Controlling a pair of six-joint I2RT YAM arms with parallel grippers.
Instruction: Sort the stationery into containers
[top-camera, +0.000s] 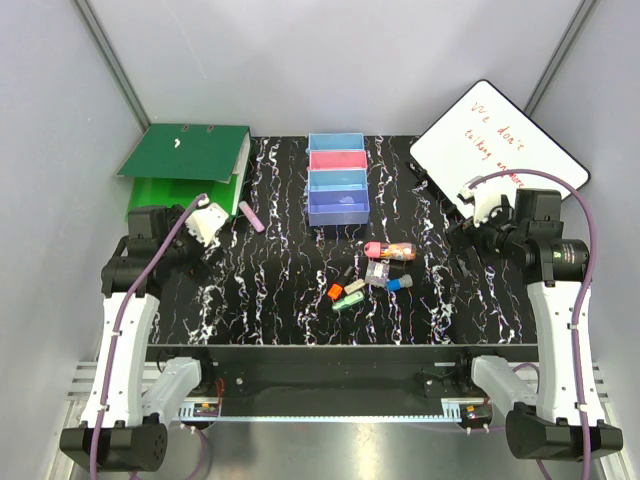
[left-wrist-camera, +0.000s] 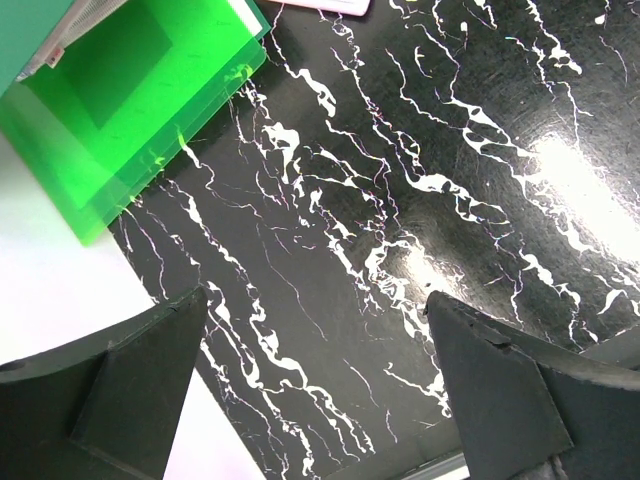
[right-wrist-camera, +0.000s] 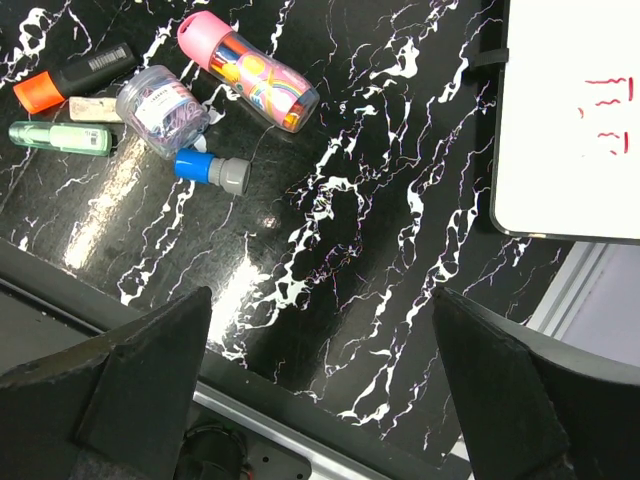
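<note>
Loose stationery lies in a group at the middle of the black marbled table. In the right wrist view it includes a pink-capped bottle of crayons (right-wrist-camera: 255, 75), a clear jar (right-wrist-camera: 163, 110), a blue and grey piece (right-wrist-camera: 212, 171), a black and orange marker (right-wrist-camera: 75, 78), a pale block (right-wrist-camera: 95, 110) and a green tube (right-wrist-camera: 62, 137). Behind the group stand blue and pink open bins (top-camera: 338, 208) in a row. My left gripper is open over bare table by the green folder. My right gripper is also open, empty, right of the group.
A green folder box (top-camera: 180, 160) stands at the back left, with a pink stick (top-camera: 251, 216) beside it. The whiteboard (top-camera: 500, 150) with red writing leans at the back right. Bare table lies on both sides of the group.
</note>
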